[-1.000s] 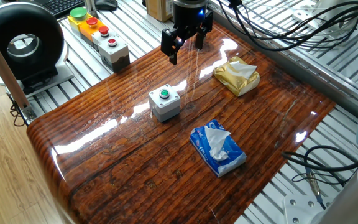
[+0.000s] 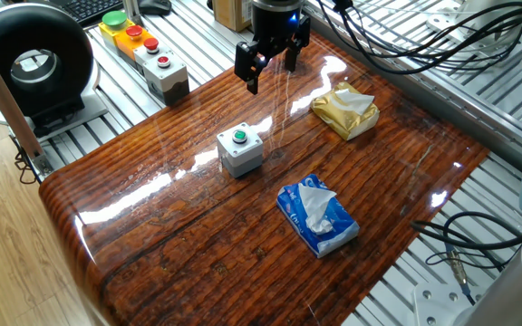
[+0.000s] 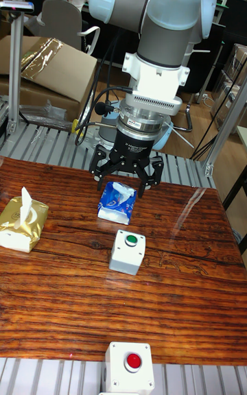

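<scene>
High over the glossy wooden table (image 2: 179,254), my gripper (image 2: 271,78) hangs open, its fingers apart and nothing between them. In the other exterior view the gripper (image 3: 121,184) appears just above the blue tissue pack (image 3: 115,202), while exterior view 1 shows it clear of that pack (image 2: 318,217). A gold tissue pack (image 2: 345,112) lies on the table, with white tissue sticking out of its top; the blue pack has a tissue out as well. Near the table's middle stands a white-grey box with a green button (image 2: 240,150).
A row of button boxes (image 2: 163,72), red, yellow and green, stands past the table's edge at upper left. Black cables (image 2: 424,45) run along the upper right. Much of the table's left and front is bare.
</scene>
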